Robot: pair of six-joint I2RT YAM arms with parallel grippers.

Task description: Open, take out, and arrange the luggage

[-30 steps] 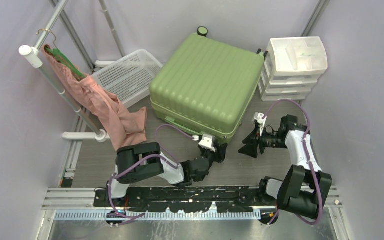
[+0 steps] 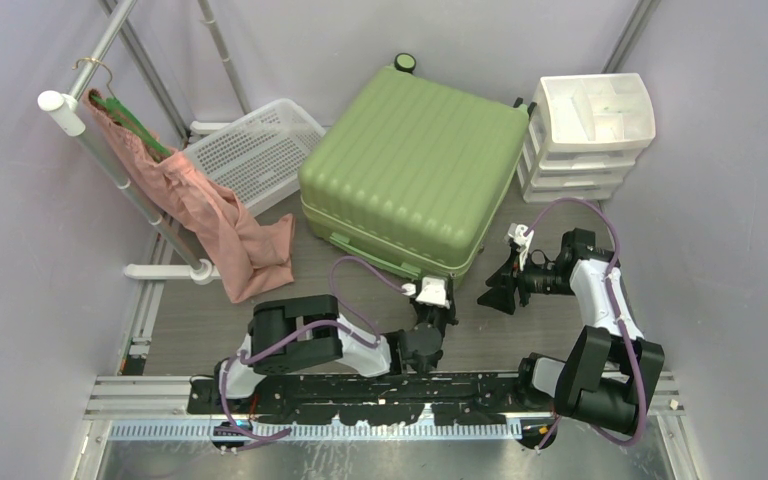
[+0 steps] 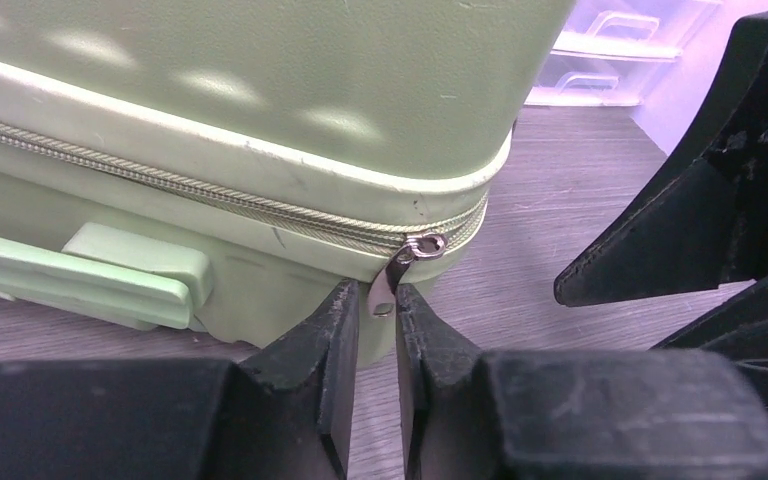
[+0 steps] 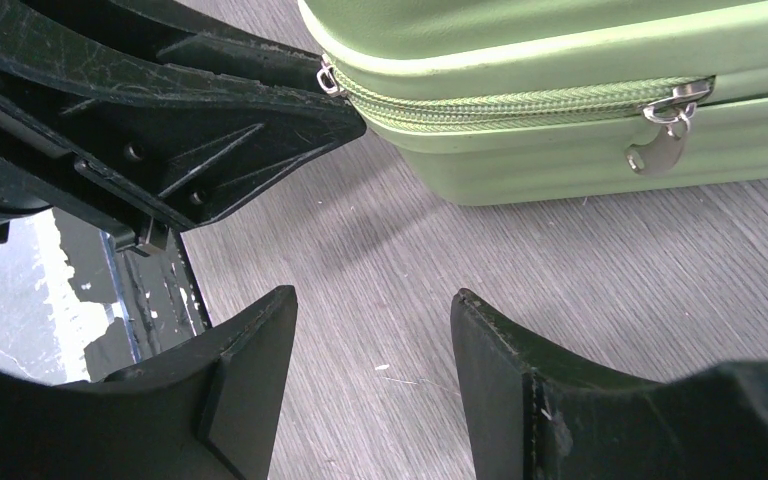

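A green suitcase (image 2: pixel 410 170) lies flat at the back centre. At its near right corner my left gripper (image 2: pixel 440 295) has its narrowly spaced fingertips at the metal zipper pull (image 3: pixel 390 285); whether they grip it is unclear. My right gripper stands open over bare floor, right of the suitcase, with nothing between its fingers. The right wrist view also shows two zipper sliders, one (image 4: pixel 672 120) with a hanging pull on the suitcase's side.
A white basket (image 2: pixel 250 150) and a rail with hanging pink trousers (image 2: pixel 200 210) stand at the left. A white drawer unit (image 2: pixel 590 130) is at the back right. Bare floor (image 2: pixel 230 340) lies in front.
My left gripper has moved rightward to the suitcase's corner. The suitcase and right arm have not visibly moved.
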